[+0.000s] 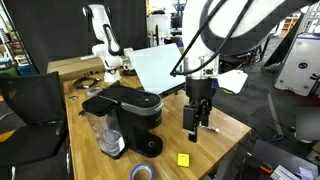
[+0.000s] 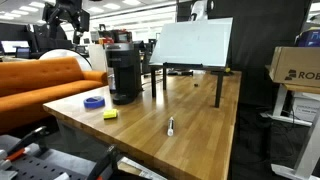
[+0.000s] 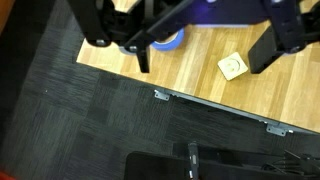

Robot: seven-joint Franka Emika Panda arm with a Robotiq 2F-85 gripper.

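In the wrist view my gripper is open, its two dark fingers wide apart with nothing held between them. A small yellow block (image 3: pixel 233 66) lies on the wooden table below, nearer the right finger. Partly behind the left finger is a blue ring like a roll of tape (image 3: pixel 172 41). From the first exterior view, the gripper (image 1: pixel 198 128) hangs above the table, clear of the yellow block (image 1: pixel 183 160). The second exterior view has the gripper (image 2: pixel 63 40) high at the upper left, with the blue ring (image 2: pixel 94 102) and yellow block (image 2: pixel 110 114) on the tabletop.
A black coffee machine (image 1: pixel 142 118) stands on the table beside the blue ring. Lying alone toward the front is a pale marker-like object (image 2: pixel 171 127). A whiteboard (image 2: pixel 190 42) stands farther back. Bare wood (image 2: pixel 205 115) stretches along the table's right side.
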